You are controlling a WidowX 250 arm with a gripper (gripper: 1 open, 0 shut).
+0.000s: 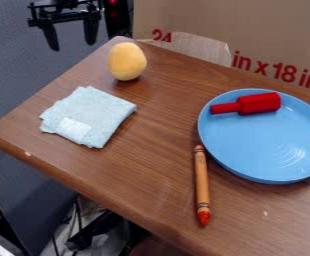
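Note:
My black gripper (70,32) hangs at the top left, partly cut off by the frame edge, above and left of the table, its fingers apart with nothing between them. A yellow egg-shaped object (127,61) stands near the back left. A folded pale blue cloth (87,116) lies at the left. A red cylinder with a narrow handle (255,103) lies on a blue plate (265,146) at the right. An orange crayon (202,184) with a red tip lies left of the plate.
A cardboard box (238,35) stands along the back. The middle of the wooden table (151,150) is clear. The table's edge runs along the left, with dark floor beyond.

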